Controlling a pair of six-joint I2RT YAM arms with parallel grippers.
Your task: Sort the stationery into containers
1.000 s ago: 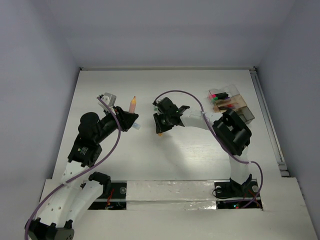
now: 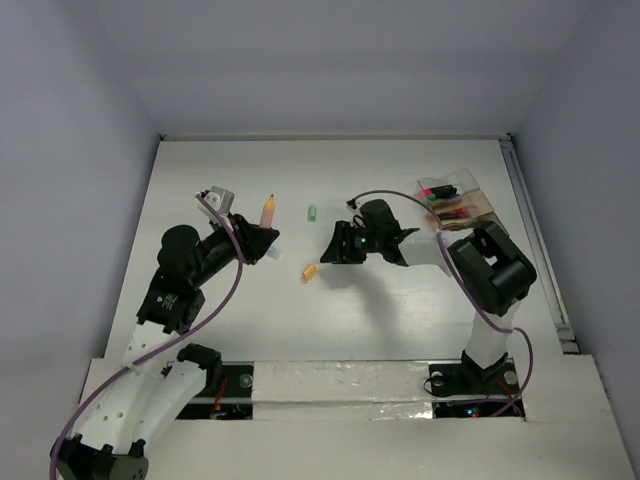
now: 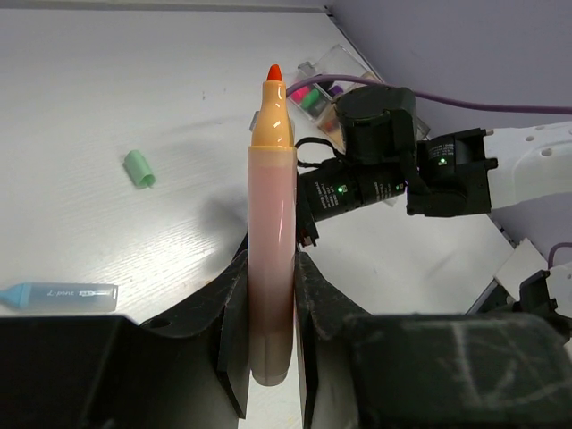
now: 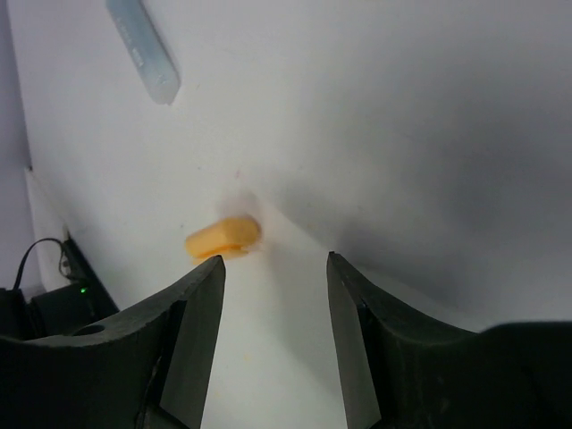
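My left gripper is shut on an orange marker (image 3: pixel 272 192), which stands upright with its bare orange tip up. A small orange cap (image 4: pixel 223 237) shows beyond the left finger of my right gripper in the right wrist view. That gripper's fingers are spread, nothing between them. From above, the cap (image 2: pixel 309 272) is just left of and below the right fingertips, apart from them. A green cap (image 2: pixel 312 213) lies farther back, and a light blue marker (image 3: pixel 71 297) lies near the left gripper. At the back right is a clear divided container (image 2: pixel 488 225) holding several pieces.
The right forearm (image 2: pixel 430 247) stretches across the table in front of the container. Bare white table (image 2: pixel 330 320) lies in front of both grippers and at the back middle. Grey walls enclose the sides.
The right gripper moved right from above the table's middle, and its fingers are now spread. The orange cap, earlier at its fingertips, now shows apart to their left. The left arm stays almost still.
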